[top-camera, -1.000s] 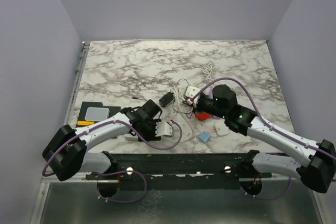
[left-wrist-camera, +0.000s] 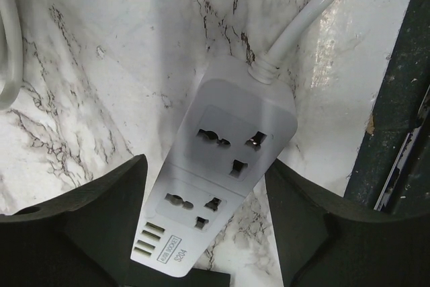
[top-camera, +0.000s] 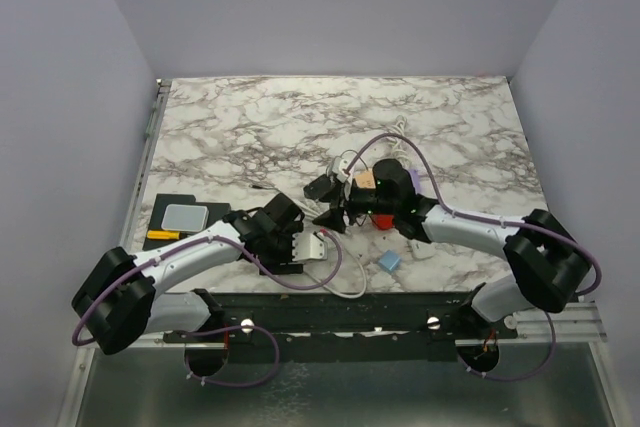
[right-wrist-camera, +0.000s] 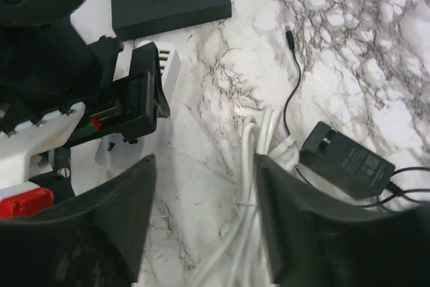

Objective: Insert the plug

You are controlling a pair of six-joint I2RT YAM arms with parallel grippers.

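A white power strip lies beneath my left gripper in the left wrist view; its open fingers straddle the strip from above. In the right wrist view my right gripper stands open over white cable coils, with a black power adapter just right of them and a thin lead with a barrel plug on the marble. The left arm partly hides the strip there.
A black pad with a white box lies at the left. A blue block sits near the front edge. The back of the table is largely clear.
My right arm has moved left, toward the adapter and cables at the centre. The left arm has shifted slightly toward the front of the table.
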